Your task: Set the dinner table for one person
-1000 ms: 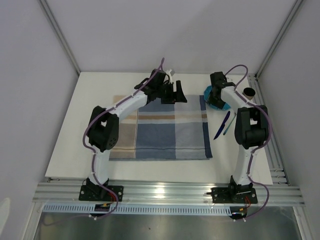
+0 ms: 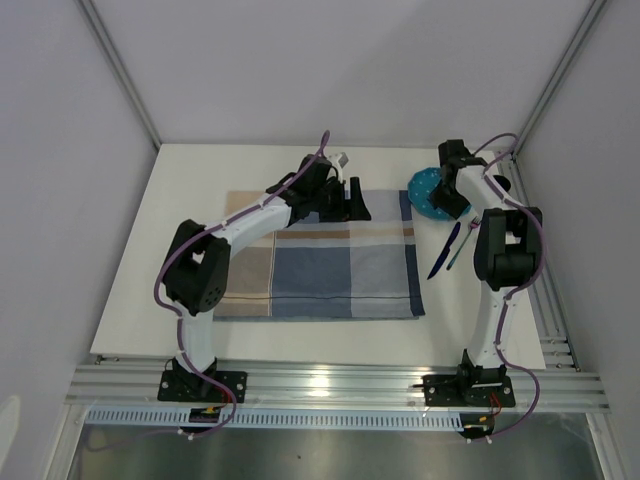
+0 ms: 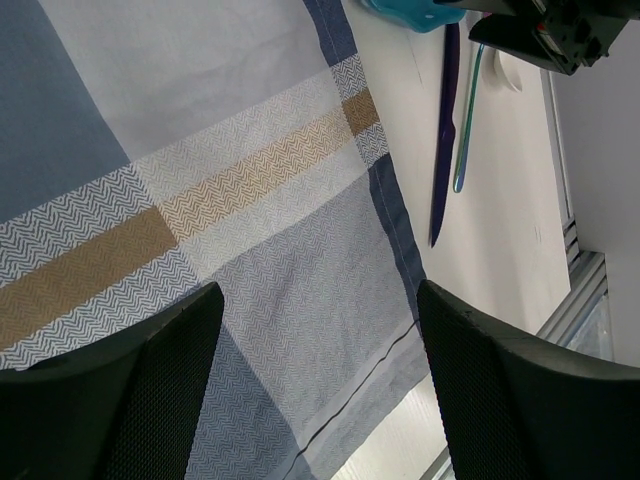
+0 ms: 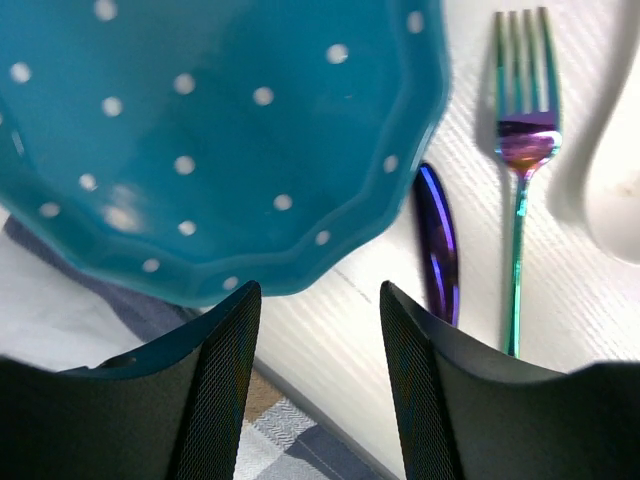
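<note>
A striped cloth mat [image 2: 310, 275] lies on the white table. My left gripper hangs over its upper right part, open and empty. At the right, a teal dotted plate [image 2: 420, 190] [image 4: 210, 120] lies just off the mat, with a dark purple knife [image 2: 443, 250] [image 3: 443, 150] and a rainbow fork [image 4: 525, 150] [image 3: 465, 130] below it. My right gripper is open over the plate's near rim, with nothing between its fingers. The right arm partly hides the plate in the top view.
A white object [image 4: 615, 190], probably a spoon or dish, lies beside the fork. A dark round cup at the back right is mostly hidden by the right arm. The left and front strips of the table [image 2: 160, 250] are clear.
My right gripper has shifted to the right over the plate's side. My left arm has come slightly lower and toward the front since a second ago.
</note>
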